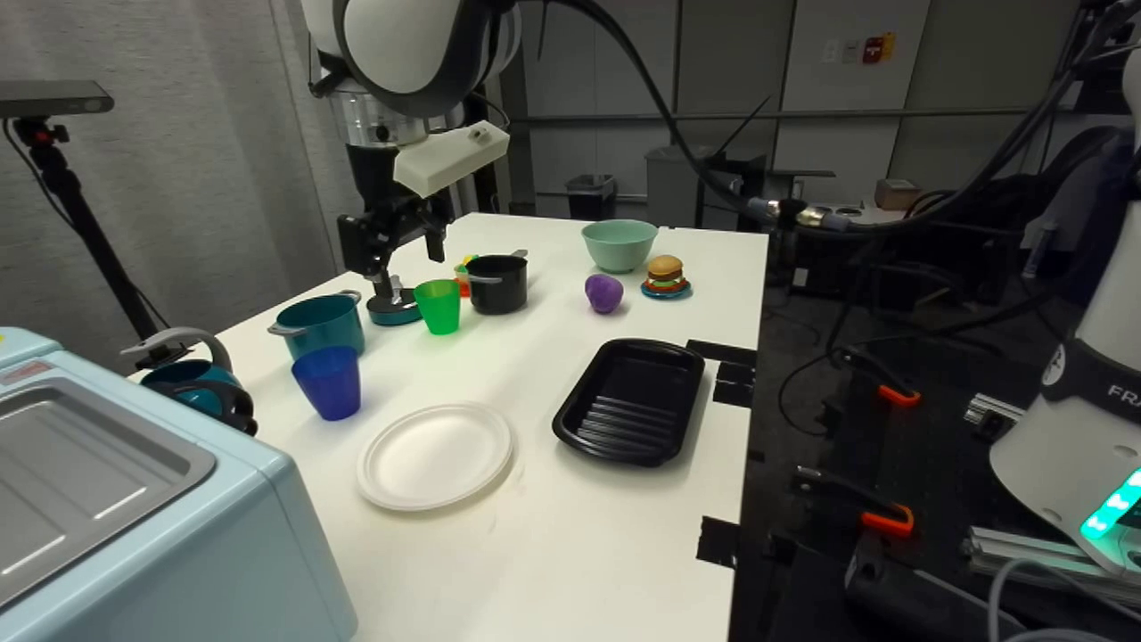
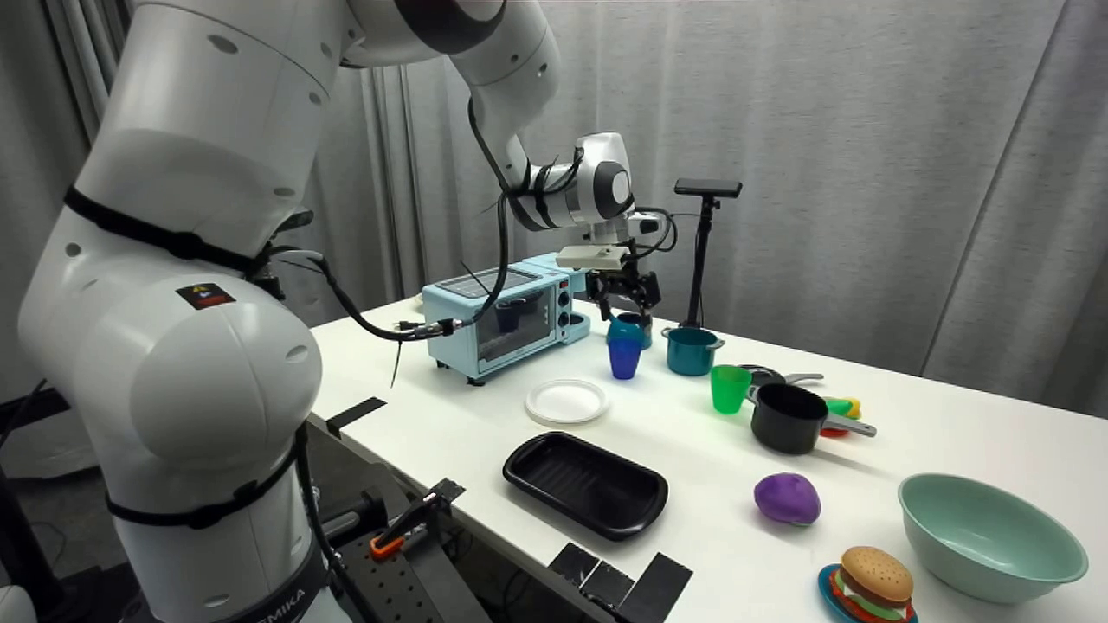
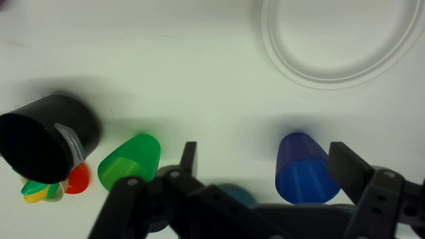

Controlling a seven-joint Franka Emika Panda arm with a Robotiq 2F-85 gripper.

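Observation:
Wide apart in the wrist view, the fingers of my gripper hold nothing between their tips, so it is open and empty. The blue cup stands upright just inside the right finger in that view, lower than the gripper. Left of the left finger is a green cup, partly covered by my gripper's body. In exterior view 1 the gripper hangs above the back of the table, over the teal pot and green cup area. A white plate lies empty in front of the blue cup.
A black pot, purple item, mint bowl and toy burger stand farther along the table. The black tray lies near the front edge. A light-blue toaster oven and a kettle flank the cups.

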